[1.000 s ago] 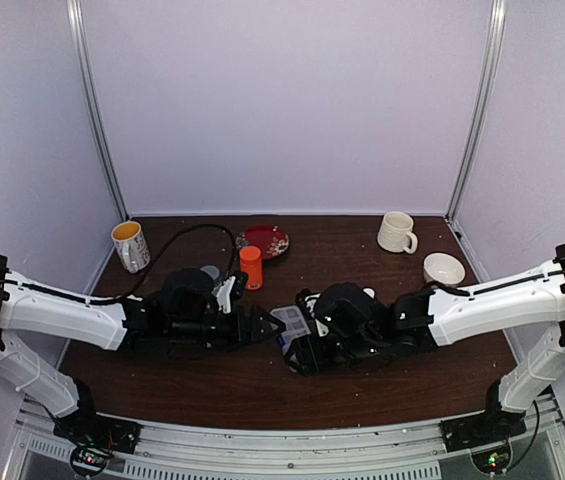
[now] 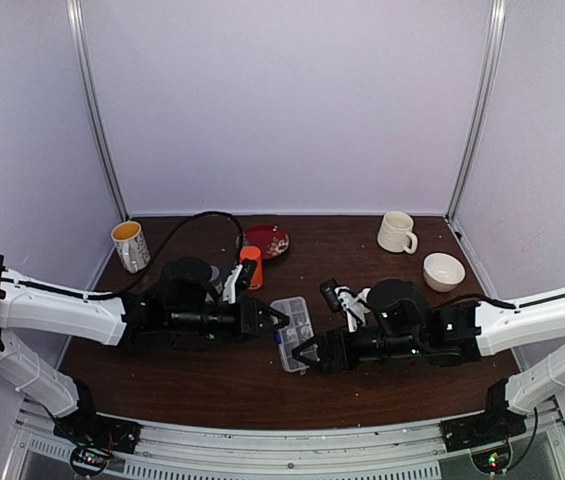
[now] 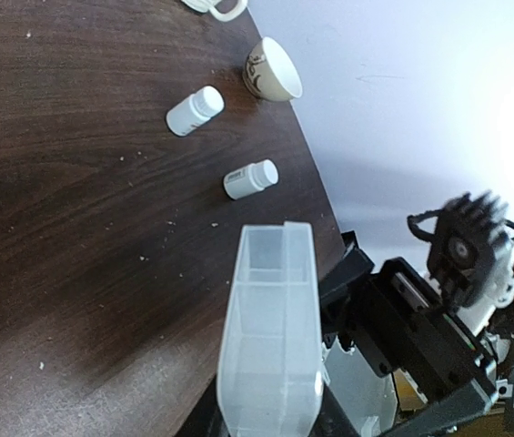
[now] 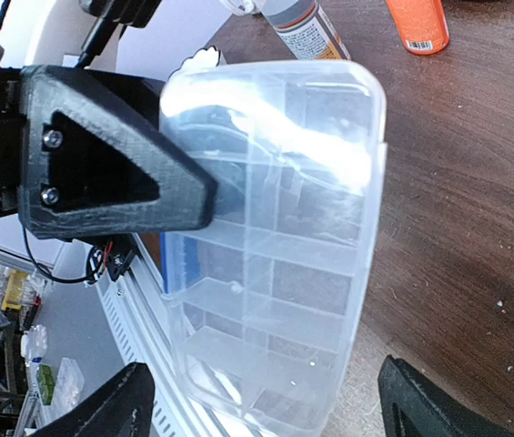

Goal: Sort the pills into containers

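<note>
A clear, compartmented pill case (image 2: 293, 335) hangs between the arms. My left gripper (image 2: 280, 321) is shut on its near end, which the left wrist view shows with the case (image 3: 273, 328) reaching away from the fingers. Its compartments look empty, apart from something blue at one edge (image 4: 180, 264). My right gripper (image 2: 312, 352) stands open beside the case; in the right wrist view its fingers (image 4: 115, 401) are spread, with the case beyond them. One white pill bottle (image 3: 196, 110) and another white pill bottle (image 3: 251, 179) stand or lie apart. An orange bottle (image 2: 252, 268) stands behind the left gripper.
A red plate (image 2: 266, 240) lies at the back. An orange-lined mug (image 2: 130, 246) is far left; a cream mug (image 2: 396, 232) and white bowl (image 2: 443, 272) are at right. Another labelled bottle (image 4: 307, 29) is near the left arm. The front table is clear.
My right gripper has drawn back to the right from the case, showing more of it. The left gripper keeps its hold and has barely moved.
</note>
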